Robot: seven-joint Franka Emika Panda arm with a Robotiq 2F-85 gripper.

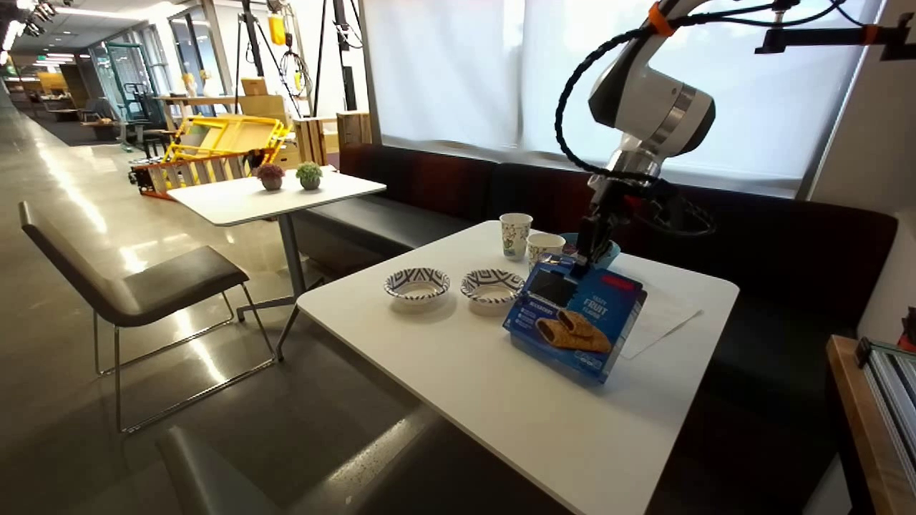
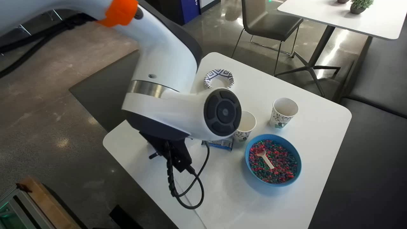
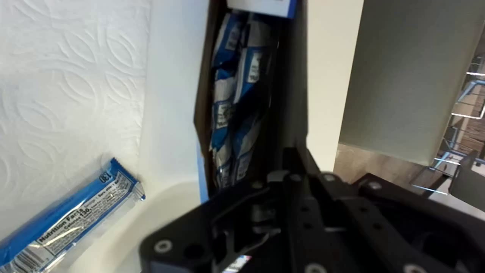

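A blue snack-bar box [image 1: 592,330] stands tilted on the white table, its printed face towards exterior view 1. At its upper edge my gripper [image 1: 579,271] is shut, with one finger over the printed face. In the wrist view the gripper meets a thin cardboard wall of the open box, apparently pinching it. Several wrapped bars [image 3: 247,68] lie inside the box, and a pale flap [image 3: 334,54] is folded outward. One loose blue bar [image 3: 75,218] rests outside on white paper. In exterior view 2 the arm mostly hides the box.
Two patterned paper bowls [image 1: 416,286] sit left of the box. Behind it are two paper cups [image 2: 284,112] and a blue bowl [image 2: 250,162] of coloured bits with a spoon [image 2: 265,159]. The table's front part [image 1: 532,420] is clear.
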